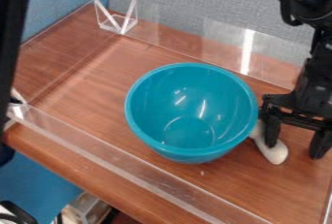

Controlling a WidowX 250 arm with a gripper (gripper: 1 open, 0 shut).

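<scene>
A teal bowl (191, 112) rests on the wooden tabletop (91, 92). Just right of it lies a white, elongated object (271, 150), partly hidden under my black gripper (289, 143). The gripper is open, its fingers reaching down over the white object and beside the bowl's right side. Whether the fingers touch that object is unclear.
Clear plastic barriers edge the table at the back and front left, with white brackets (116, 16) at the back left corner. The left part of the tabletop is bare. A dark shape fills the upper left edge of the view.
</scene>
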